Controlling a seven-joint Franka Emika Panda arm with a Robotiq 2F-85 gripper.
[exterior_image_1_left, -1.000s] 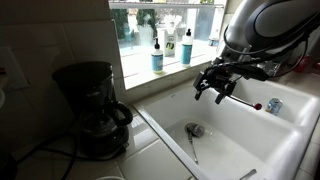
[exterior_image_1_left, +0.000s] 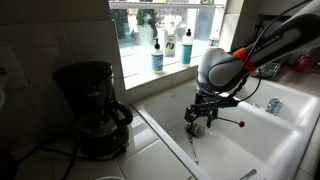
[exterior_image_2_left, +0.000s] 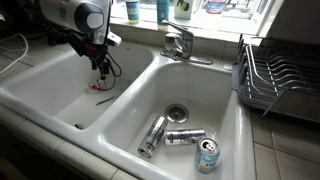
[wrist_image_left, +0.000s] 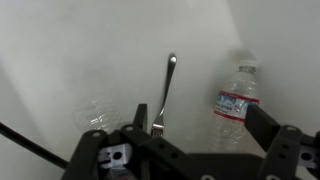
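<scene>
My gripper (exterior_image_1_left: 205, 112) hangs inside a white sink basin (exterior_image_1_left: 165, 108), above its floor. In the wrist view the gripper is open, its black fingers (wrist_image_left: 262, 128) spread wide with no object gripped. A clear plastic bottle (wrist_image_left: 236, 105) with a red and white label lies near the right finger. Between the fingers, farther out, a slim metal utensil (wrist_image_left: 168, 85) rests on the basin floor. Something clear and crumpled-looking, perhaps another plastic piece (wrist_image_left: 95, 115), is by the left finger. The utensil (exterior_image_2_left: 105, 100) also shows below the gripper in exterior view 2.
The neighbouring basin holds a standing can (exterior_image_2_left: 207, 156) and two lying cans (exterior_image_2_left: 152, 137). A faucet (exterior_image_2_left: 182, 42) rises behind the divider, and a wire dish rack (exterior_image_2_left: 280, 75) stands at right. A coffee maker (exterior_image_1_left: 92, 105) occupies the counter; soap bottles (exterior_image_1_left: 157, 57) line the sill.
Over the last second my gripper has come down and slightly left in exterior view 1, lower into the basin over the objects there. Its surroundings look unmoved.
</scene>
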